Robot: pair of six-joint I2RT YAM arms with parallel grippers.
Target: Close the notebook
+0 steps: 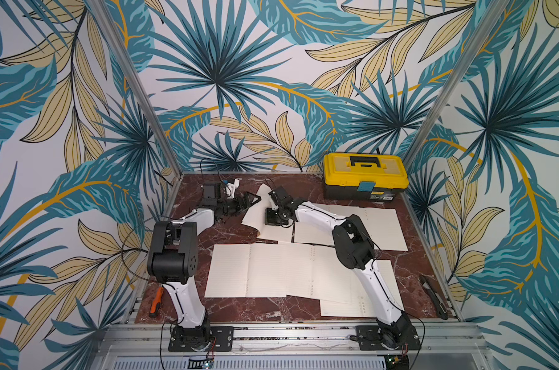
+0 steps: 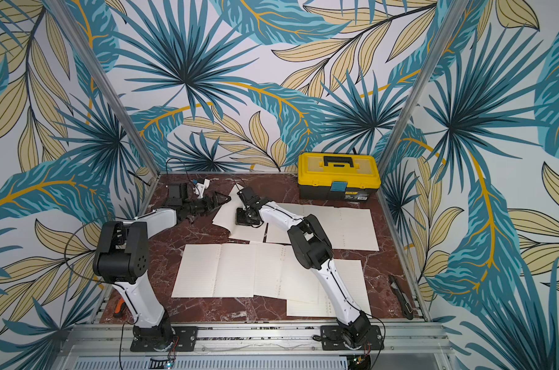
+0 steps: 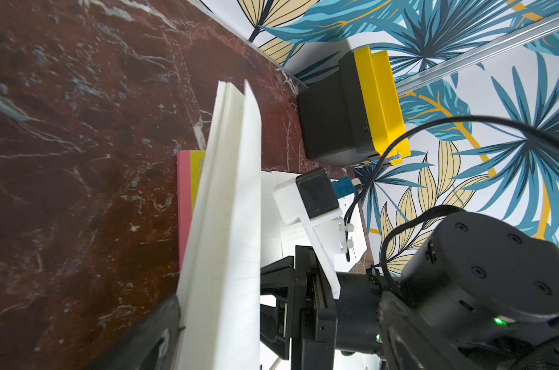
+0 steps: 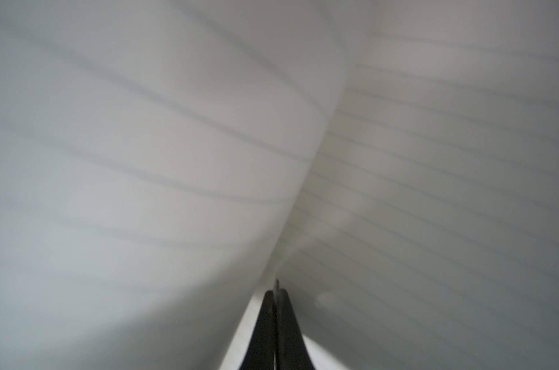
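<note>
At the back left, a notebook [image 1: 274, 233] lies open on the table, its left-hand pages [image 1: 253, 215] lifted and bent upward. In the left wrist view this raised page stack [image 3: 221, 246] stands nearly on edge, between the spread fingers of my left gripper and closest to the left finger [image 3: 150, 342]. That gripper is open. A pink and yellow edge [image 3: 184, 209] shows beneath the pages. My right gripper is shut low over the notebook's fold, with lined pages around its tips and nothing visible between them.
Another open notebook [image 1: 378, 225] lies to the right, and several more [image 1: 267, 271] fill the front. A yellow and black toolbox [image 1: 365, 172] stands at the back right. An orange-handled tool [image 1: 157, 302] lies front left, a dark utility knife [image 1: 433, 297] front right. Bare table shows at left.
</note>
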